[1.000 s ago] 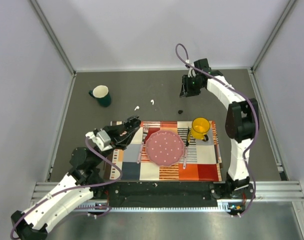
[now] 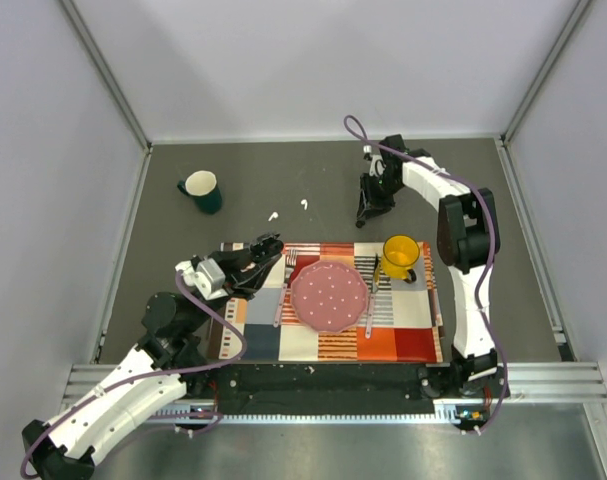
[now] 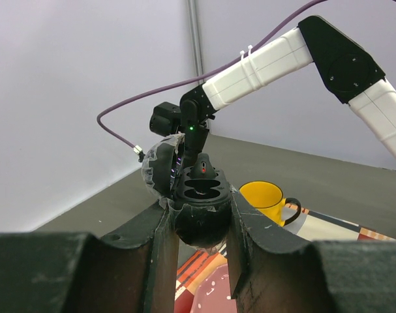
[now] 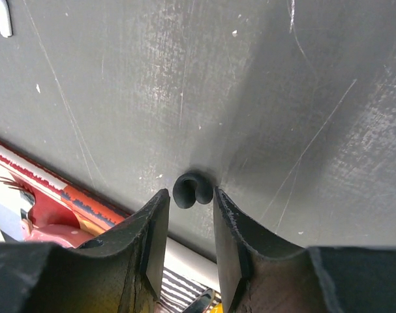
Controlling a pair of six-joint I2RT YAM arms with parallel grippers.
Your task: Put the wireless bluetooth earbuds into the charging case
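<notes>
A black charging case [image 3: 201, 212] with its lid raised is held by my left gripper, which is shut on it. In the left wrist view one earbud [image 3: 202, 167] with a small red light sits in the case's far side, and the nearer hollow looks empty. A loose black earbud [image 4: 193, 189] lies on the grey table. My right gripper is above the table, its fingertips on either side of this earbud. The fingers stand part open, and whether they touch it I cannot tell.
A yellow mug [image 2: 400, 257], a pink plate [image 2: 329, 297] and cutlery rest on the striped mat. Two small white pieces [image 2: 273, 216] lie left of the right gripper, and a dark green mug [image 2: 204, 192] stands at the back left.
The right arm has come down and toward the front, so its fingertips are now at the loose earbud, which was uncovered before. The left arm with the case has hardly moved.
</notes>
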